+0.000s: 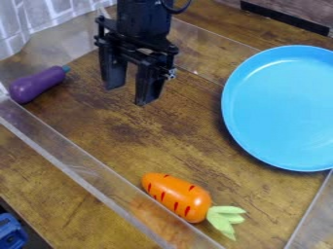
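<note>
My black gripper (130, 76) hangs at the top centre of the camera view, over bare wooden floor, its two fingers spread apart with nothing seen between them. A purple eggplant toy (35, 84) lies at the left, beside the clear wall. An orange carrot toy (178, 197) with green leaves lies at the bottom centre. A large blue plate (279, 105) sits at the right.
Clear plastic walls (81, 158) border the wooden surface (143, 136). The middle of the surface is free. A blue object (10, 231) is partly visible at the lower left corner.
</note>
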